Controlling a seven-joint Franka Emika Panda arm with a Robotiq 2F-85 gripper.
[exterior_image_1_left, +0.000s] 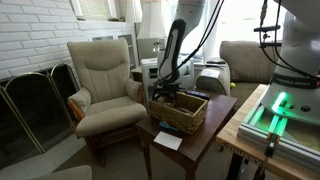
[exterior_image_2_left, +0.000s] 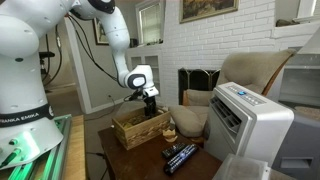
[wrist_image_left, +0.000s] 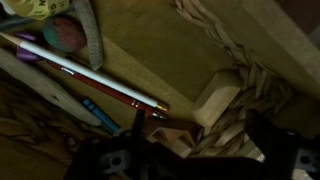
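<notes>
My gripper stands open over the wicker basket (exterior_image_1_left: 190, 122), near one end of it; nothing shows held between its fingers. A light wooden block (wrist_image_left: 216, 97) lies between the fingertips in the wrist view, close to the woven wall. Beside it is another angular wooden piece (wrist_image_left: 176, 137), partly in shadow. A white pen (wrist_image_left: 85, 68), a dark red pencil (wrist_image_left: 100, 86) and a blue pen (wrist_image_left: 99, 114) lie side by side in the basket. A reddish round object (wrist_image_left: 64, 35) rests near a curved wooden piece (wrist_image_left: 90, 35). Contact between fingers and block cannot be made out.
On the dark table (exterior_image_2_left: 140, 160), dark remote-like objects (exterior_image_2_left: 180, 157) and a small tan item (exterior_image_2_left: 169, 130) lie outside the basket. White paper (exterior_image_1_left: 168, 140) sits at the table's edge. A beige armchair (exterior_image_1_left: 104, 85) and a white appliance (exterior_image_2_left: 245, 120) stand nearby.
</notes>
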